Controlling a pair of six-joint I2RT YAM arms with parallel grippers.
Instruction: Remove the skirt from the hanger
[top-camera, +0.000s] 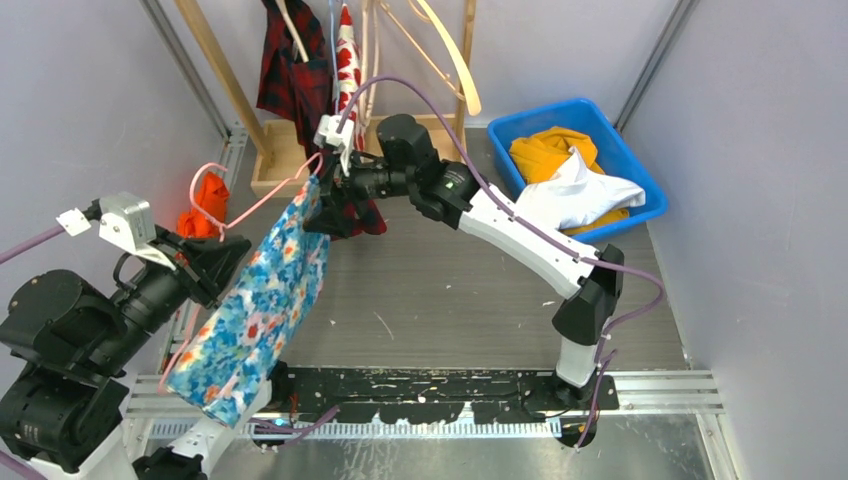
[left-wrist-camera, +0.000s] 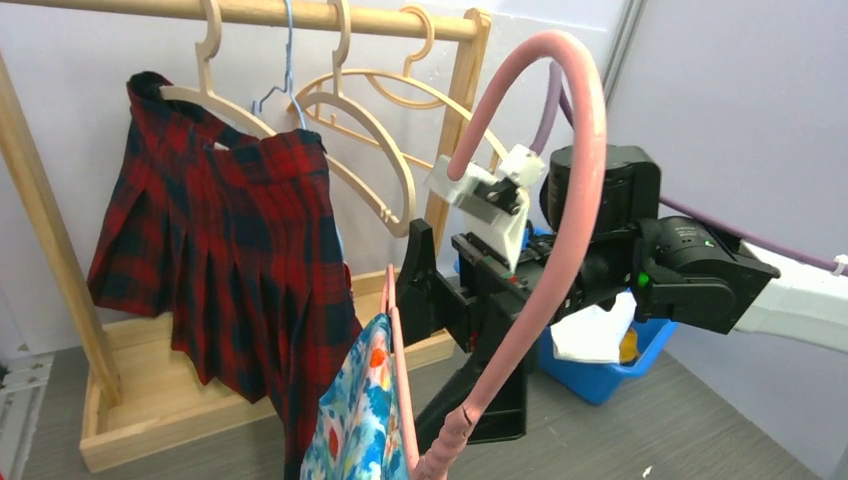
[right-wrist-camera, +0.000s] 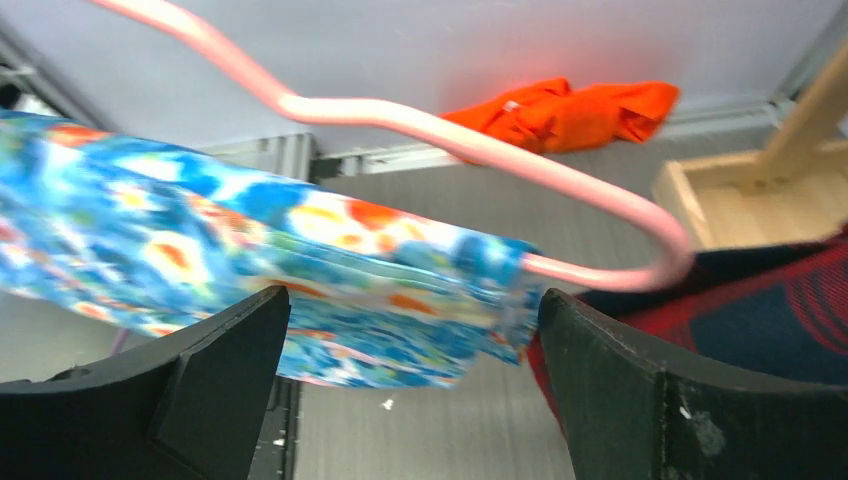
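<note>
A blue floral skirt (top-camera: 262, 300) hangs from a pink wire hanger (left-wrist-camera: 570, 200). My left gripper (top-camera: 215, 275) is shut at the hanger; whether the wire sits between its fingers is hard to see. In the right wrist view the skirt's top end (right-wrist-camera: 480, 280) is at my right gripper, whose fingers stand open around that part of the skirt. The hanger's bend (right-wrist-camera: 660, 260) pokes out beyond the skirt's end.
Behind, a wooden rack (left-wrist-camera: 120, 10) holds a red plaid skirt (left-wrist-camera: 240, 230) and several hangers. An orange cloth (right-wrist-camera: 560, 115) lies on the left. A blue bin (top-camera: 650, 200) with clothes stands at the right.
</note>
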